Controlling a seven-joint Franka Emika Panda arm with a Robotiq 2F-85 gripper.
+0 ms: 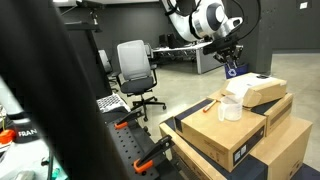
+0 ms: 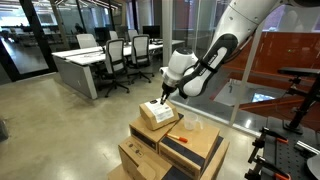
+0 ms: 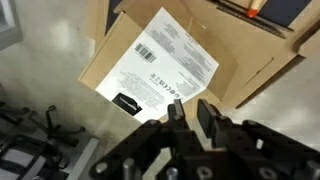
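In the wrist view my gripper points down with its two dark fingers apart and nothing between them. Beneath it lies a brown cardboard box [image 3: 232,88] bearing a white printed label [image 3: 150,65]; the height of the fingers above it is hard to judge. An orange, slim object [image 3: 254,8] shows at the top right edge of that view. On the large box in exterior view 1 rest a translucent white container [image 1: 232,107] and an orange stick-like item [image 1: 209,105]. Both exterior views show the gripper above the small labelled box.
A smaller box [image 1: 262,92] sits behind the container. Behind the boxes rises the white robot arm. Office chairs [image 1: 137,70] are farther back. Left of the boxes is a dark table edge [image 1: 108,150]; open floor [image 2: 60,130] lies around.
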